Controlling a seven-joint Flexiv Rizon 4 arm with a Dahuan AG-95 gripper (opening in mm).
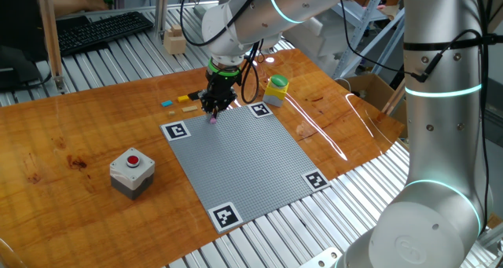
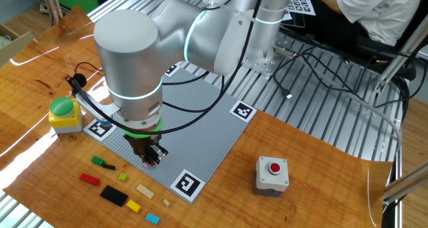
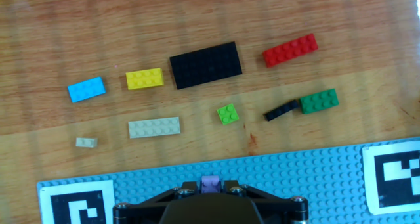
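Note:
A small lilac brick (image 3: 210,182) sits between the fingertips of my gripper, which is shut on it. In exterior view 1 the same brick shows as a pink spot (image 1: 212,120) under the dark fingers, near the far edge of the grey baseplate (image 1: 244,158). Exterior view 2 has the gripper (image 2: 148,162) pointing down at that edge, close to the loose bricks. Whether the brick touches the plate or hangs just above it, I cannot tell.
Loose bricks lie on the wood beyond the plate: blue (image 3: 86,90), yellow (image 3: 145,79), large black (image 3: 206,65), red (image 3: 290,50), green (image 3: 319,101), lime (image 3: 228,113), beige (image 3: 154,127) and others. A red-button box (image 2: 271,176) and a green-button box (image 2: 65,116) stand beside the plate, whose middle is bare.

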